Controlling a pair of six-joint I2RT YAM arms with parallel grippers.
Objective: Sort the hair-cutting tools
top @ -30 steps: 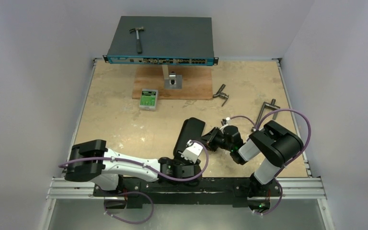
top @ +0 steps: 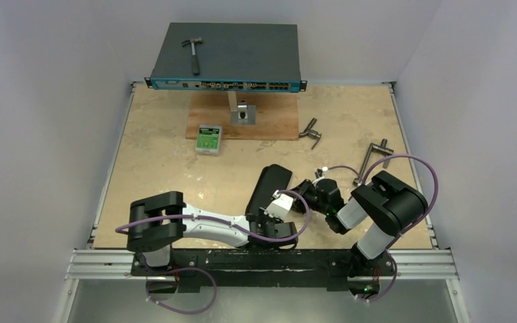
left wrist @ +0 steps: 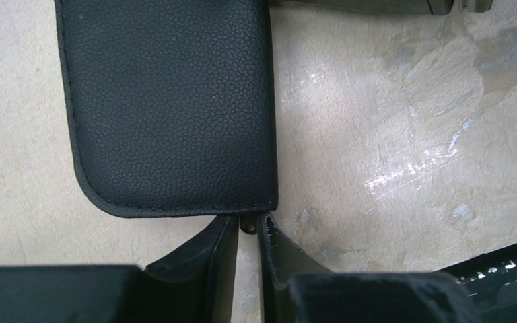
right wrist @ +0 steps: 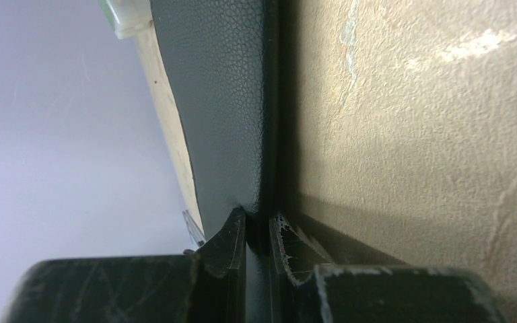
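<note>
A black leather case (top: 267, 185) lies diagonally at the front middle of the table; it also fills much of the left wrist view (left wrist: 168, 108) and the right wrist view (right wrist: 215, 101). My left gripper is at the case's end edge, its fingers close together around a small dark piece, possibly a zip pull; how far they are closed on it is unclear. My right gripper is shut on the case's long side edge. In the top view both gripper tips are largely hidden by the arms.
A green-labelled box (top: 208, 139) lies left of centre. Metal tools (top: 309, 133) (top: 375, 151) lie at the right. A rack unit (top: 232, 54) with a hammer (top: 194, 60) stands at the back. The table's left side is clear.
My left arm has moved right, along the table's front. My right gripper and the case have shifted slightly to the right.
</note>
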